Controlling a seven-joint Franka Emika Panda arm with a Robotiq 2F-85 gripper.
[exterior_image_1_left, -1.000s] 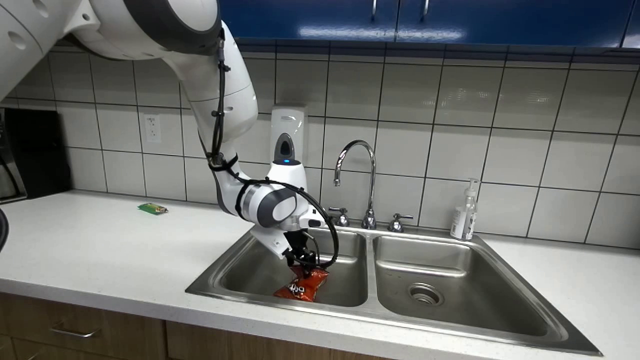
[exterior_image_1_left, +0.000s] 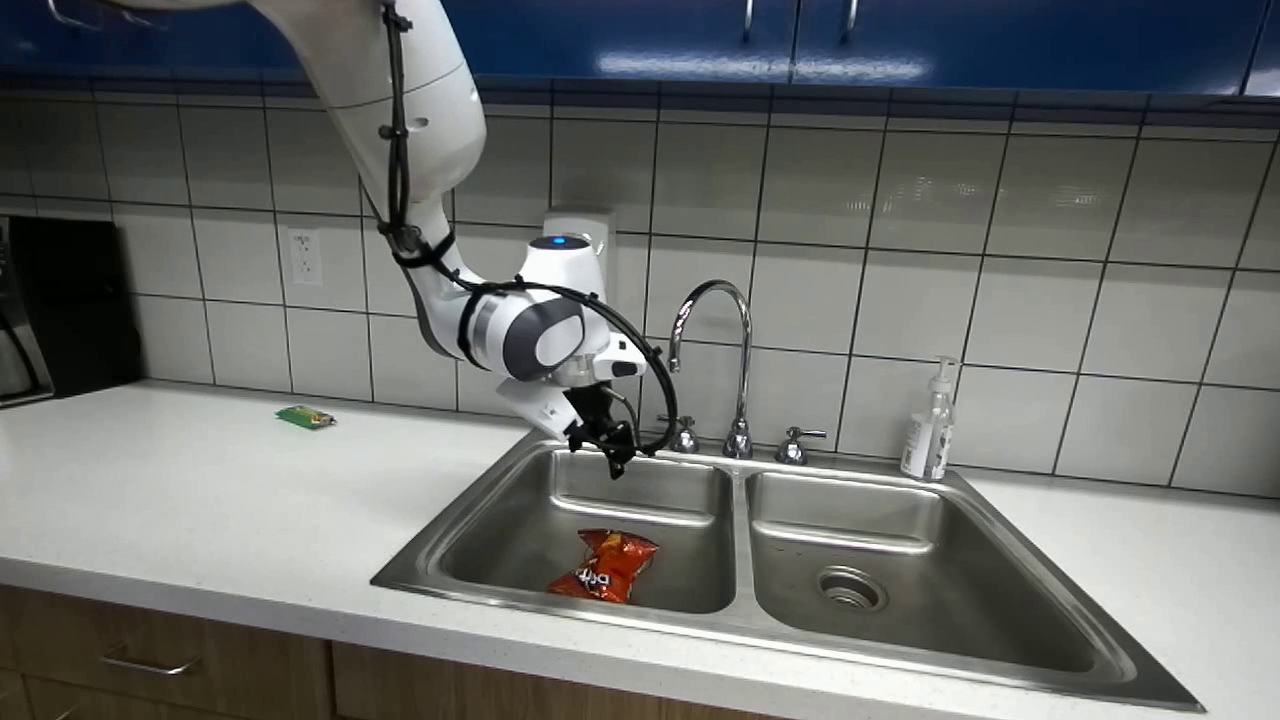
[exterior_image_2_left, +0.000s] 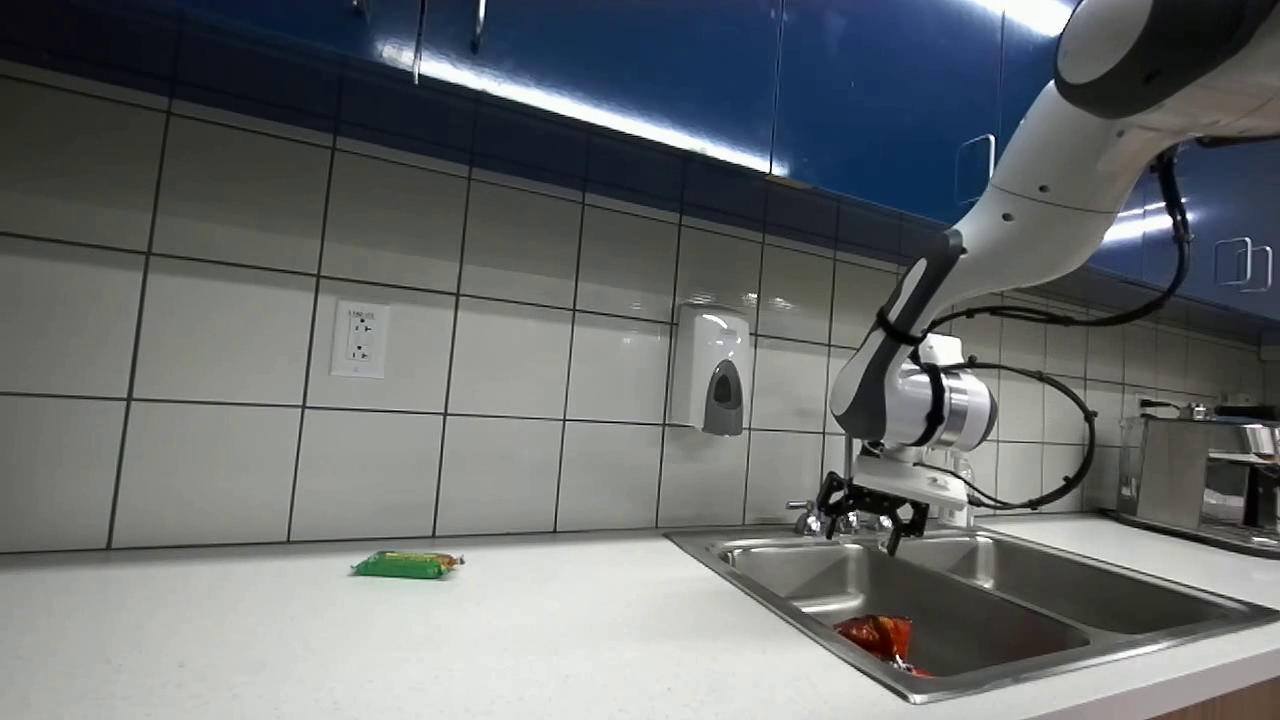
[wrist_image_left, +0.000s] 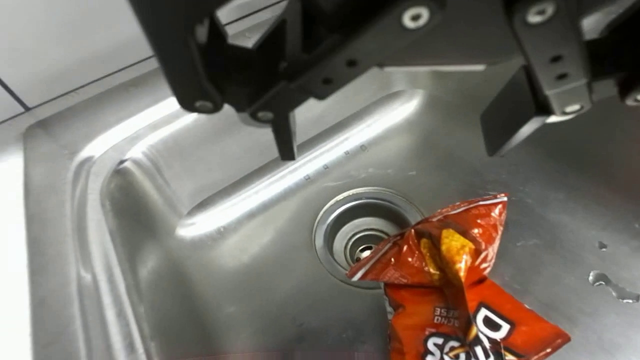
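Observation:
A crumpled red chip bag (exterior_image_1_left: 615, 564) lies on the floor of the left sink basin. In the wrist view the same bag (wrist_image_left: 414, 300) partly covers the drain (wrist_image_left: 361, 231), its lettering toward the bottom edge. Above the basin hangs my gripper (exterior_image_1_left: 596, 452), clear of the bag and toward the back of the sink. Its two fingers (wrist_image_left: 510, 114) stand wide apart with only bare sink visible between them. From the second exterior view the gripper (exterior_image_2_left: 870, 516) is over the sink, and the bag (exterior_image_2_left: 878, 636) is partly hidden by the near rim.
A small green packet (exterior_image_1_left: 306, 416) lies on the counter left of the sink. Behind the basins rise the faucet (exterior_image_1_left: 741, 372) and its handles; a soap bottle (exterior_image_1_left: 931, 426) stands at the back right. The right basin (exterior_image_1_left: 912, 600) is empty. Much of the left counter is clear.
My gripper has risen from the bag and moved back, away from it. The bag has stayed in the left basin, with no clear shift.

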